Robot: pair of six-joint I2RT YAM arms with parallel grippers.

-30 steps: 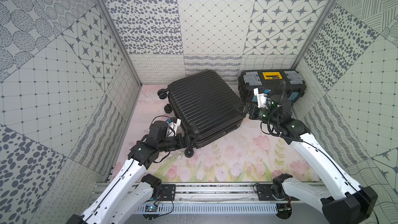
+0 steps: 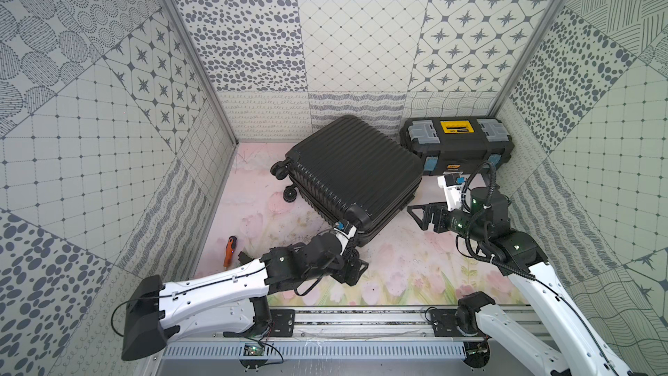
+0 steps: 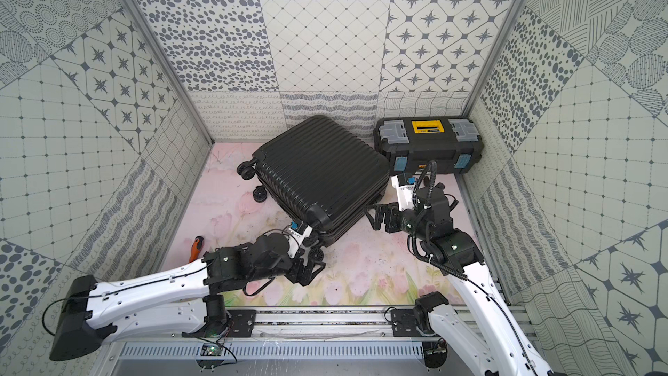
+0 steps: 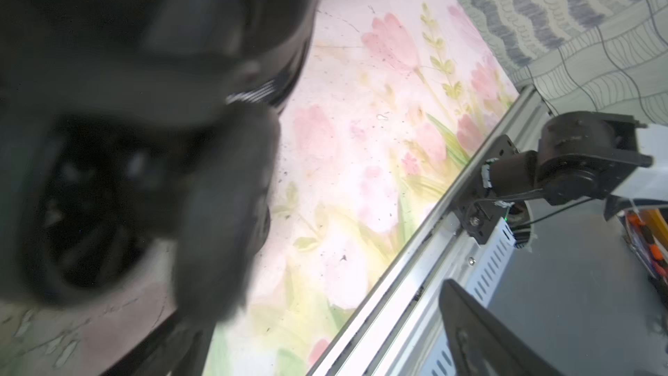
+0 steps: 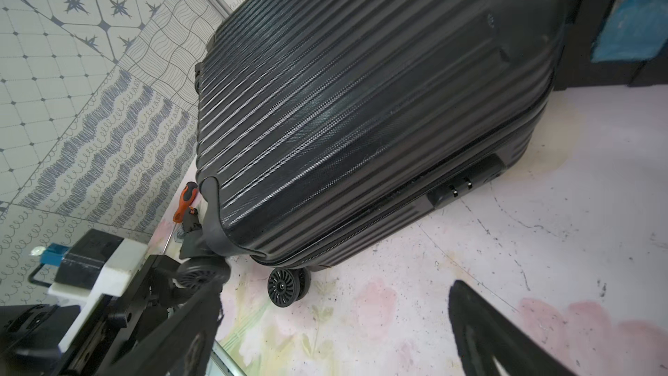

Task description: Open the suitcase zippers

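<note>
The black ribbed suitcase (image 2: 351,167) lies flat, turned diagonally, its zip seam (image 5: 348,226) and lock (image 5: 462,184) showing along the side in the right wrist view. My left gripper (image 2: 355,264) stands open beside the near wheel corner, which looms blurred in the left wrist view; nothing shows held between the fingers. My right gripper (image 2: 421,216) stands open just off the suitcase's right side, empty, facing that seam. The zipper pulls are too small to tell.
A black toolbox (image 2: 455,146) with a yellow label stands at the back right. An orange-handled tool (image 2: 229,250) lies at the left. Bare floral tabletop shows at the front and right.
The suitcase has turned and shifted slightly right. My left gripper has moved right around the near corner; my right gripper has moved toward the front.
</note>
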